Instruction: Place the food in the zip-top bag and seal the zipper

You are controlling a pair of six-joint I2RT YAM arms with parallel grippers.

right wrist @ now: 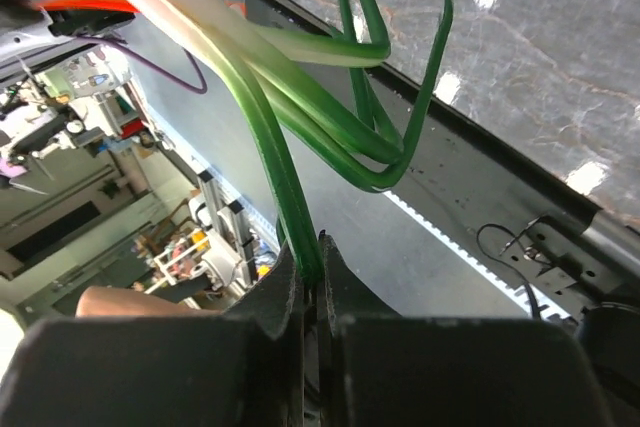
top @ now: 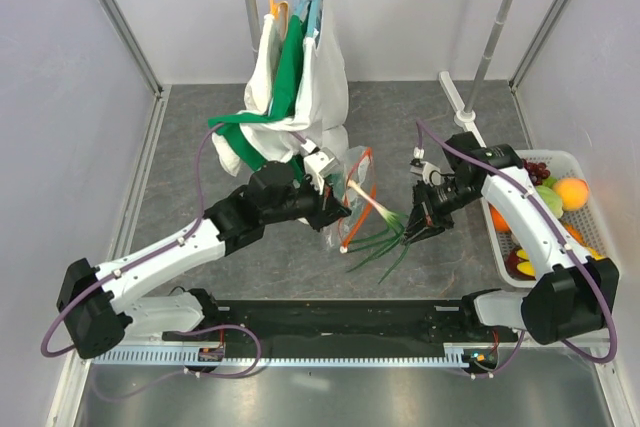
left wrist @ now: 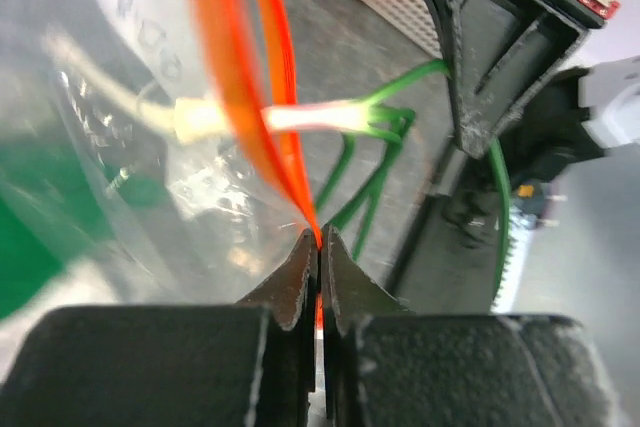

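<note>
A clear zip bag with an orange zipper (top: 362,214) hangs upright from my left gripper (top: 340,212), whose fingers are closed on the orange edge in the left wrist view (left wrist: 318,287). The mouth stands part open. A bunch of green onions (top: 392,227) is held in my right gripper (top: 420,227), which is shut on the green stalks (right wrist: 300,232). The white root end reaches to the bag's mouth and shows behind or within the clear film; how far inside it is, I cannot tell.
A white basket (top: 505,277) of fruit stands at the right. Garments (top: 310,67) on hangers crowd the area above and behind my left gripper. The grey floor in front of the bag is clear.
</note>
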